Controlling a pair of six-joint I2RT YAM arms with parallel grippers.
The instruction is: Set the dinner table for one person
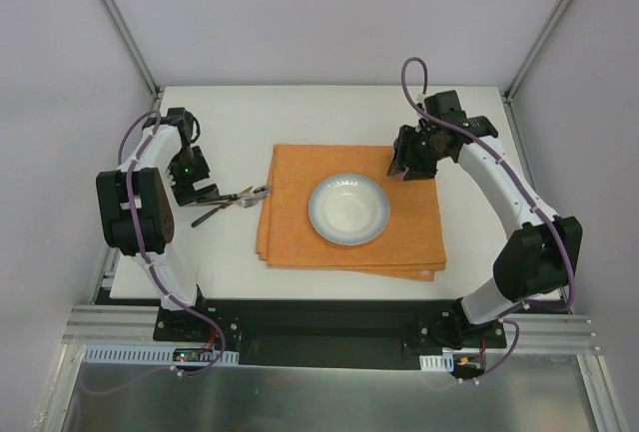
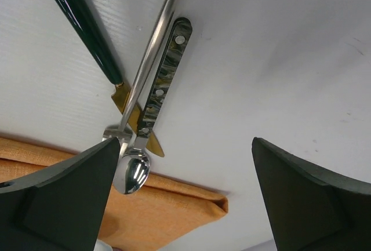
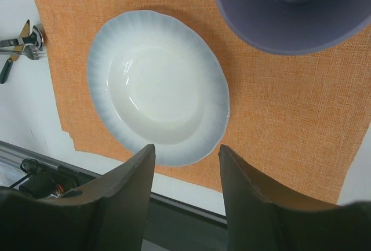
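A white plate (image 1: pixel 348 210) lies on the orange placemat (image 1: pixel 300 168). Left of the mat, a spoon with a dark patterned handle (image 2: pixel 159 91), a silver fork (image 2: pixel 153 48) and a green-handled knife (image 2: pixel 84 25) with a golden blade lie crossed; the spoon's bowl rests over the mat's edge. Above the cutlery's handle ends hovers my left gripper (image 1: pixel 205 185), open and empty. Over the mat's far right corner is my right gripper, fingers apart, nothing between them. A purple-grey cup (image 3: pixel 249 22) stands on the mat, mostly hidden by that gripper in the top view.
A second orange layer (image 1: pixel 424 275) peeks out under the mat's near edge. White table (image 1: pixel 300 118) is bare behind the mat and in front of the cutlery. The dark front rail (image 1: pixel 300 332) borders the table.
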